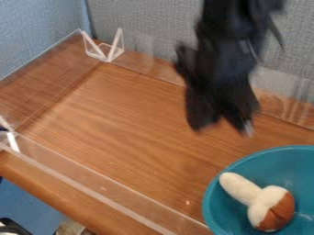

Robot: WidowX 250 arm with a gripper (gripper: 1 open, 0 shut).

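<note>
My gripper (221,108) is a dark, motion-blurred shape high at the upper right, above the back of the wooden table; whether its fingers are open or shut is hard to make out. A teal bowl (221,218) sits at the lower right, with a toy mushroom (270,210) of white and brown lying inside it, clear of the gripper.
The wooden table (123,128) is bare in the middle and left, bordered by clear plastic strips. A white wire-like bracket (105,50) stands at the back left corner, against grey walls.
</note>
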